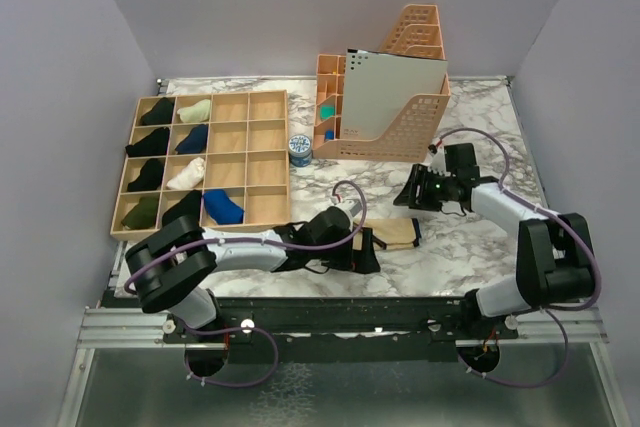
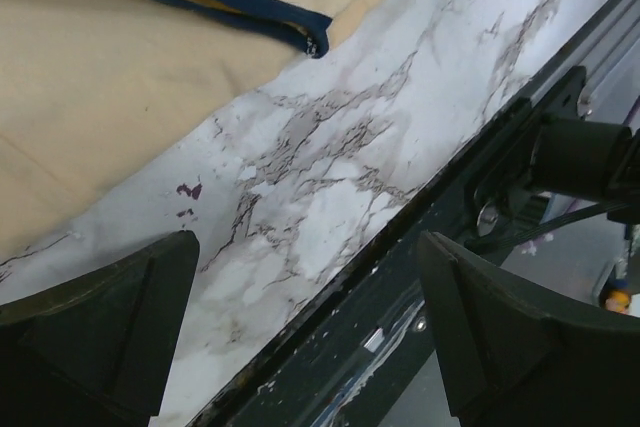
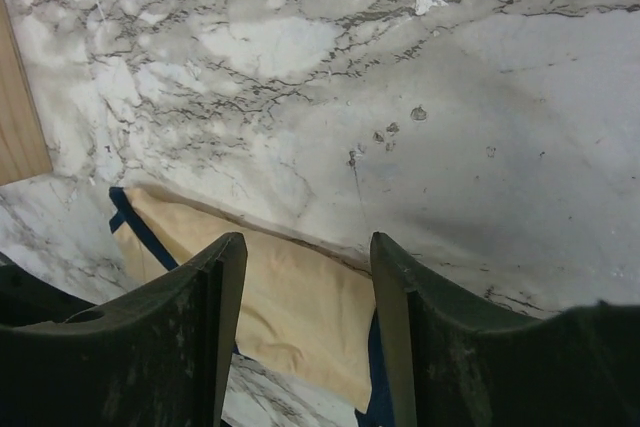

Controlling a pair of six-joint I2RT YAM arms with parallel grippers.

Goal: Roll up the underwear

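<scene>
The beige underwear (image 1: 392, 231) with navy trim lies on the marble table, partly under my left arm. In the left wrist view its folded fabric (image 2: 120, 77) fills the upper left. My left gripper (image 1: 355, 259) is open at the table's front edge, just beside the cloth, empty between its fingers. My right gripper (image 1: 420, 187) hangs above and behind the cloth, part open and empty; in the right wrist view the underwear (image 3: 290, 307) lies below its fingers.
A wooden grid organizer (image 1: 250, 137) with rolled clothes is at the left. A peach file holder (image 1: 410, 127) and a round tin (image 1: 300, 149) stand at the back. The right side of the table is clear.
</scene>
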